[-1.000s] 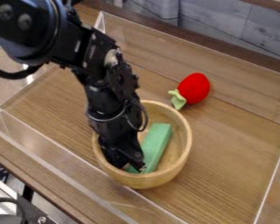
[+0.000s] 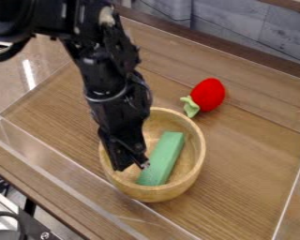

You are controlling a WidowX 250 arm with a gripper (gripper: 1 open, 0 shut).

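My black gripper (image 2: 123, 150) reaches down from the upper left over the left part of a tan round bowl (image 2: 190, 178). It is shut, with nothing visible between its fingers. A long green block (image 2: 164, 157) lies inside the bowl, to the right of the fingertips and apart from them, as far as this view shows. The arm hides the back left of the bowl.
A red strawberry-like object (image 2: 209, 95) with a green top lies behind the bowl to the right. The wooden table (image 2: 247, 173) is clear on the right. Grey panels stand at the back; the table's edge runs along the lower left.
The gripper has risen from low in the bowl's front left and moved back, uncovering more of the green block.
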